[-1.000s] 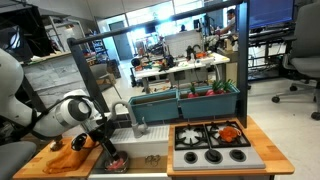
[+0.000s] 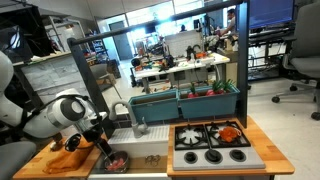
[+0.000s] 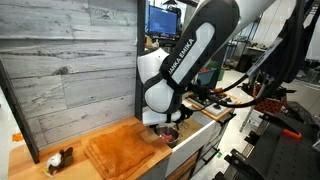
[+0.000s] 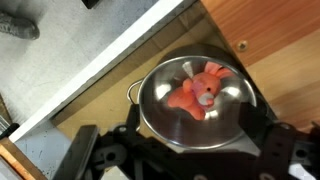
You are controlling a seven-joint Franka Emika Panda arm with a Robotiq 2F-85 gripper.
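A shiny metal pot (image 4: 163, 126) with a loop handle lies below my gripper in the wrist view. Inside it rests a small orange-red plush toy (image 4: 205, 88) with a pale face. My gripper is open; its dark fingers are wide apart, one towards each side of the pot, and nothing is held between them. From the first exterior view, the pot (image 2: 117, 168) appears low beside the counter's left part, the gripper just above it. The arm partly hides this area in the second exterior view.
An orange cloth (image 3: 115, 150) covers part of the wooden counter. A faucet (image 2: 133, 116) rises behind the pot. To the right stands a stove (image 2: 212, 145) with a red-orange item (image 2: 230, 134) on it. Blue bins (image 2: 155, 108) line the back.
The arm's end has shifted slightly near the pot since about a second ago. The pot and the things around it look unmoved.
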